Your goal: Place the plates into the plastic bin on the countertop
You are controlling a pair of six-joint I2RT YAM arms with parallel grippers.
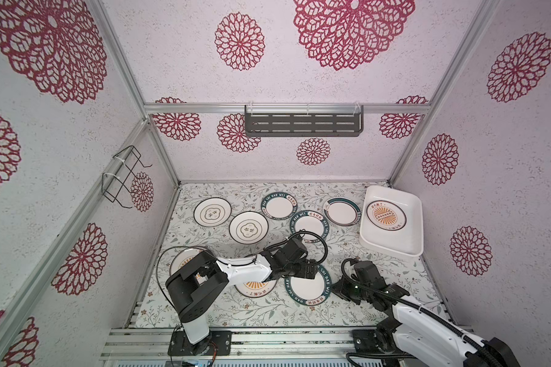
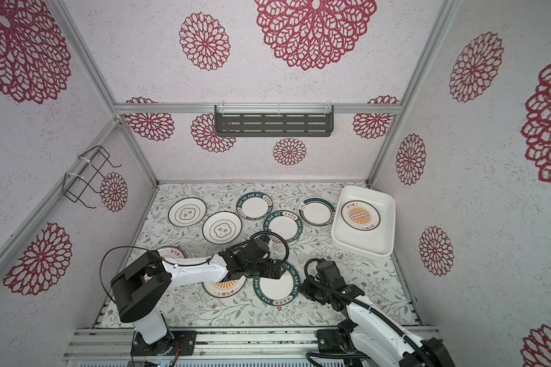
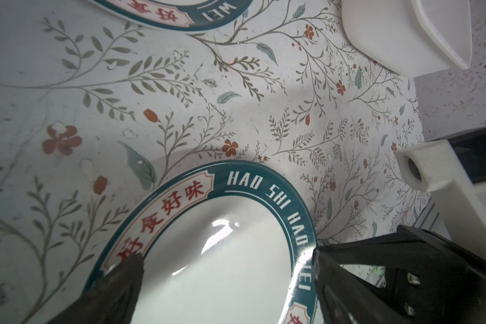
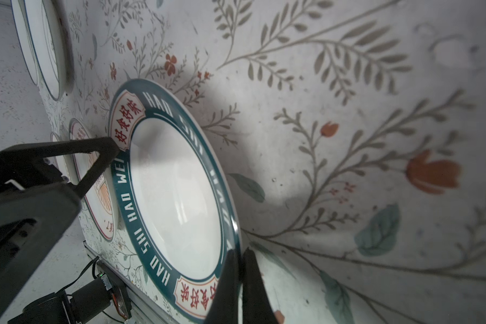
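Observation:
A green-rimmed plate (image 1: 307, 288) lies flat at the front middle of the counter, between both arms. My left gripper stands open above it, fingers spread over the plate in the left wrist view. At the plate's right edge is my right gripper, its fingers shut, tips against the rim with nothing clearly seen between them. The white plastic bin (image 1: 390, 246) is at the back right and holds an orange-patterned plate (image 1: 386, 215). Green-rimmed plates (image 1: 309, 226) and cream plates (image 1: 249, 227) lie farther back.
Orange-patterned plates (image 1: 255, 288) lie partly under the left arm. A grey shelf (image 1: 303, 125) hangs on the back wall, and a wire rack (image 1: 121, 177) on the left one. Bare counter lies between the right gripper and the bin.

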